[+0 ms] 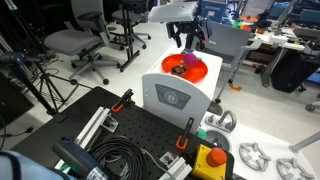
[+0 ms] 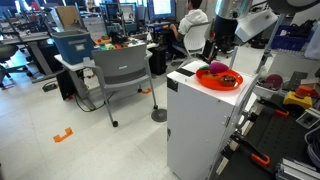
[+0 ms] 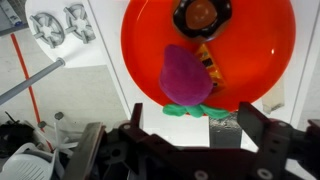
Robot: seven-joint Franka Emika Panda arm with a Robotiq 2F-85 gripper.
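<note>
My gripper stands open above the near rim of a round red plate (image 3: 145,50), with its two dark fingers spread apart. A purple, eggplant-like piece with a green leafy end (image 3: 185,75) lies on the plate, the green end pointing toward the gap between the fingers. Nothing is held. Beside it on the plate are a brown donut-like item (image 3: 202,14) and a small orange-yellow piece (image 3: 211,65), partly hidden by the purple one. In exterior view 2 the plate (image 2: 232,83) rests on a white cabinet top, the gripper (image 2: 212,57) just over it.
The white cabinet (image 2: 195,125) has a narrow top with bare room around the plate. A toy stove (image 3: 78,25) and a faucet-like rod (image 3: 35,80) appear at the wrist view's left. A red button on a yellow box (image 1: 210,160) sits near the arm's base. A grey chair (image 2: 125,75) stands behind.
</note>
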